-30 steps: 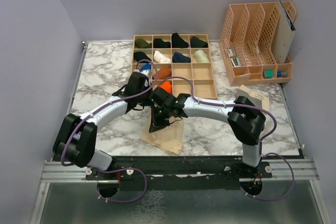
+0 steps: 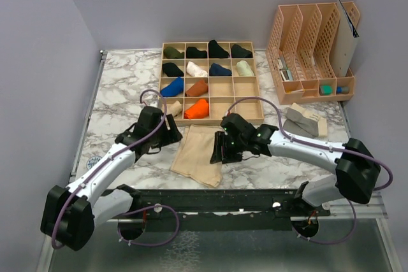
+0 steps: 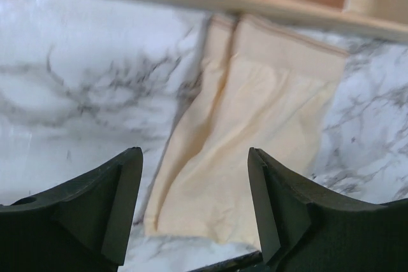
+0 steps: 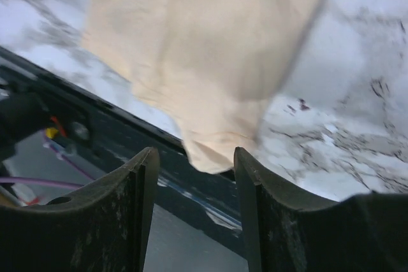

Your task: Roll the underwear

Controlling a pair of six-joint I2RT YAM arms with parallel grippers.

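Observation:
A beige pair of underwear (image 2: 197, 154) lies spread out on the marble table, in front of the compartment box. Its waistband end (image 3: 287, 46) reaches up to the box's front wall, and one long edge is folded over in the left wrist view. My left gripper (image 2: 171, 133) hovers at the cloth's upper left, open and empty; its fingers (image 3: 121, 186) stand wide apart. Over the right edge hangs my right gripper (image 2: 220, 156), likewise open. Between its fingers shows the cloth's lower corner (image 4: 213, 151), lying near the table's front edge, not gripped.
The compartment box (image 2: 247, 121) holds several rolled cloths, with some cells empty at its right. An orange roll (image 2: 197, 109) sits in its front row. A pile of folded cloths (image 2: 302, 121) lies at right, below a peach rack (image 2: 312, 42). Bare marble flanks the underwear.
My right gripper has moved right across the cloth to its right edge. The left one has shifted left and toward the front. The underwear looks unmoved.

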